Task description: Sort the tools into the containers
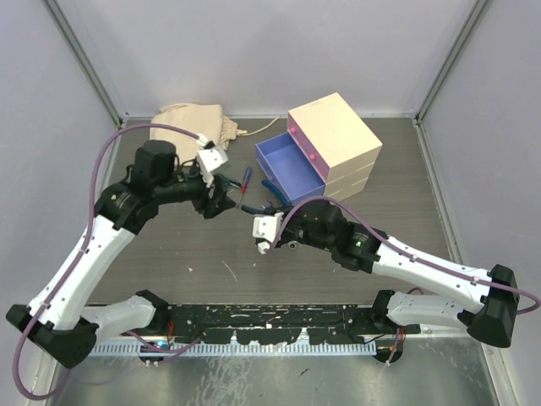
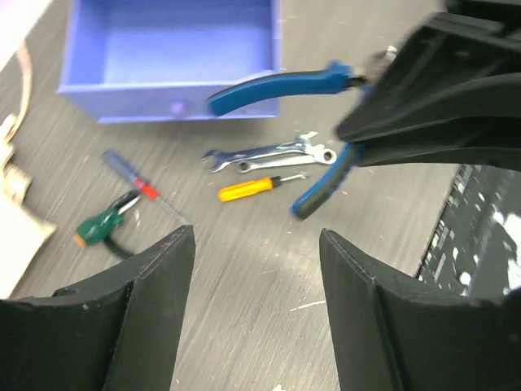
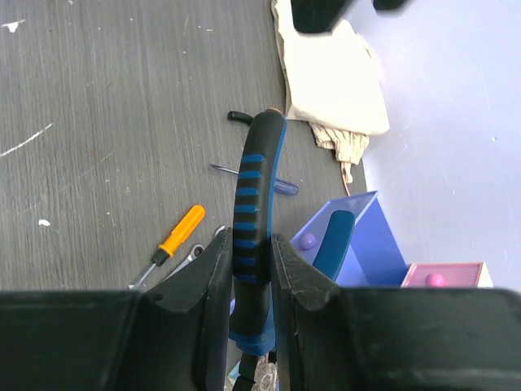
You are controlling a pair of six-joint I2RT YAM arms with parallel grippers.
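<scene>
My right gripper is shut on blue-and-black pliers, held up beside the blue drawer; the left wrist view shows their two handles spread. My left gripper hangs left of them, fingers apart, nothing between them. Below it lie a red-and-blue screwdriver, a green-handled tool, a yellow screwdriver and several wrenches.
A cream cloth bag lies at the back left. A stack of wooden drawers with pink knobs stands at the back right, its blue drawer pulled open. The front left of the table is clear.
</scene>
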